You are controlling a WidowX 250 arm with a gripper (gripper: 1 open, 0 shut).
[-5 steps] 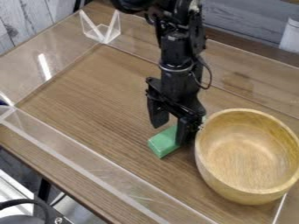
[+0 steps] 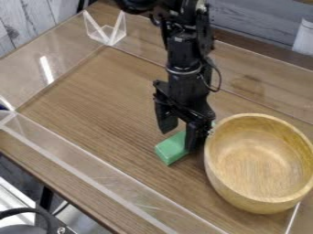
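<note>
My black gripper (image 2: 181, 123) points down over the middle right of the wooden table, open, its fingers low around and above a green block (image 2: 171, 151). Part of the block is hidden behind the right finger; whether the fingers touch it I cannot tell. A large wooden bowl (image 2: 259, 166) sits just right of the gripper and block, close beside them.
The table (image 2: 86, 119) is clear to the left. A clear plastic strip runs along its front left edge. A clear plastic folded stand (image 2: 105, 29) is at the back left, a white object (image 2: 306, 35) at the back right.
</note>
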